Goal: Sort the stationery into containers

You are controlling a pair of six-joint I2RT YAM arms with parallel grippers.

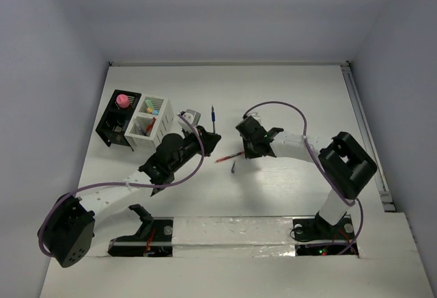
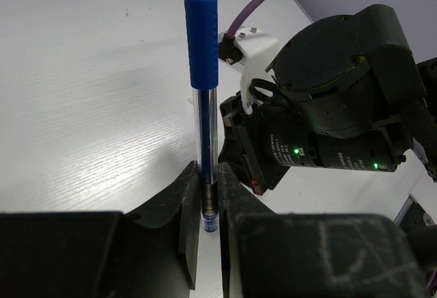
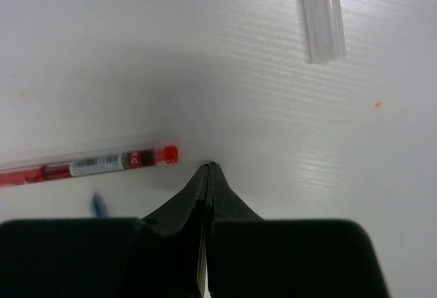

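My left gripper is shut on a blue pen (image 2: 203, 52), which stands upright in its fingers. The right gripper is shut with its fingertips together and nothing between them, low over the table. Left of it in the right wrist view, a blue pen cap (image 3: 99, 204) shows partly, the rest hidden behind the gripper; in the top view the cap (image 1: 233, 167) lies clear on the table. A red pen (image 3: 102, 164) lies beside it, its end close to the right fingertips. A clear cap (image 3: 322, 18) rests farther off.
At the left stand a black container (image 1: 104, 124) with a pink item (image 1: 123, 100) and a white organizer (image 1: 164, 124) holding colored stationery. Both arms face each other over the middle. The table's far part is clear.
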